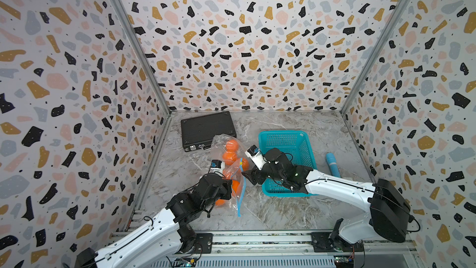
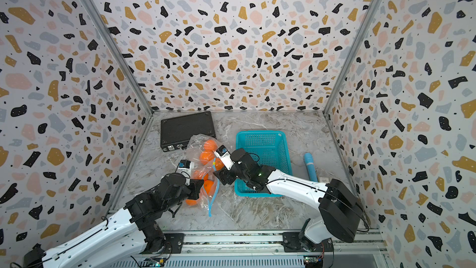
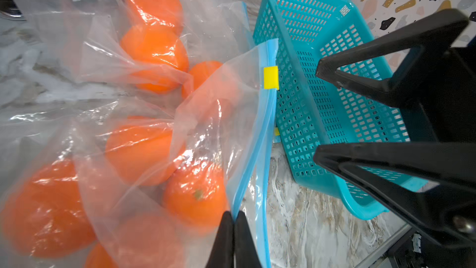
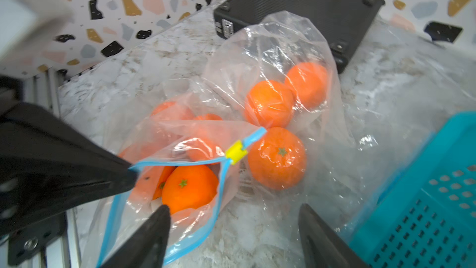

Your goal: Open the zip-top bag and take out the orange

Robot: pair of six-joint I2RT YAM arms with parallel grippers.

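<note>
A clear zip bag [image 3: 89, 89] with several oranges [image 4: 188, 186] lies left of a teal basket, its blue zip edge and yellow slider [image 3: 270, 77] raised. My left gripper is shut on the bag's zip edge at the bottom centre of its wrist view. My right gripper [image 1: 250, 174] stands open to the right of the bag; in the left wrist view its fingers point left toward the slider, beside the zip edge, with nothing visible between them.
The teal basket [image 1: 285, 135] is empty where visible, partly under the right arm. A black case [image 1: 208, 126] lies at the back left, a blue cylinder [image 1: 333, 163] at the right. Free table shows at the back and front.
</note>
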